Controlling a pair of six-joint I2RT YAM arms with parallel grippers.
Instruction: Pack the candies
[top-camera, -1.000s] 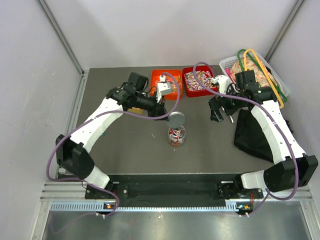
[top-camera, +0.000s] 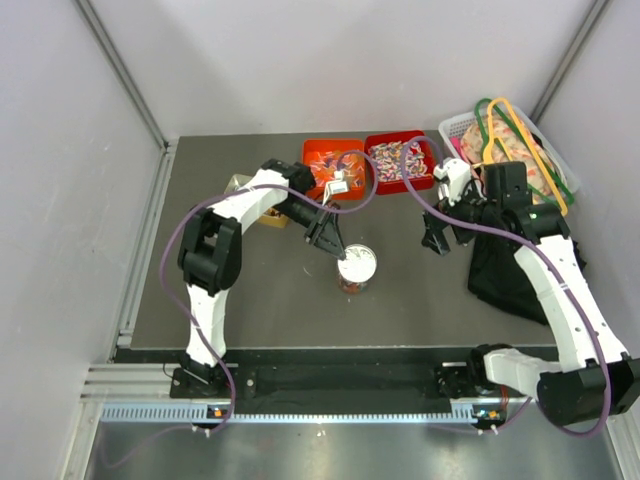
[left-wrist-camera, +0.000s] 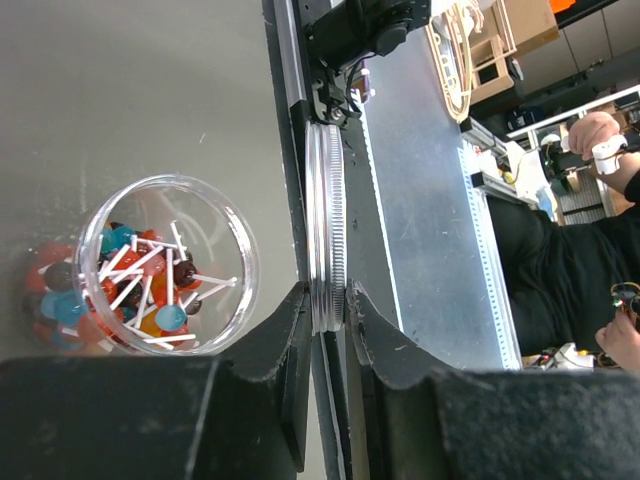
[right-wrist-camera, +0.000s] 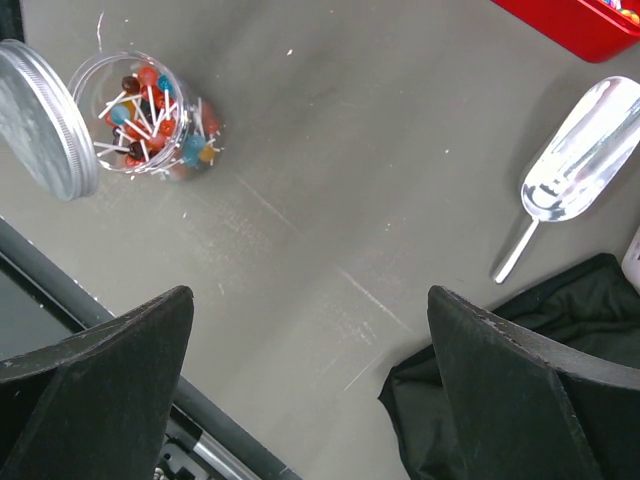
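Note:
A clear jar (left-wrist-camera: 215, 200) filled with lollipops (left-wrist-camera: 150, 280) stands upright on the table, its mouth uncovered in the left wrist view. My left gripper (top-camera: 335, 256) is shut on the edge of a silver lid (top-camera: 358, 264), which it holds tilted above the jar; from the top the lid hides the jar's mouth. The right wrist view shows the lid (right-wrist-camera: 45, 120) apart from the jar (right-wrist-camera: 185, 145), beside its rim. Off to the right of the jar, my right gripper (top-camera: 437, 243) hangs open with nothing between its fingers.
Orange tray (top-camera: 334, 193) and red tray (top-camera: 418, 183) of candies stand at the back. A metal scoop (right-wrist-camera: 580, 160) and black cloth (top-camera: 505, 280) lie to the right; a white basket (top-camera: 565, 180) holds a bag behind. Table front is clear.
The left arm has swung and carried the lid from behind the jar to over its mouth, hiding the lollipops from above. The right arm has shifted only slightly.

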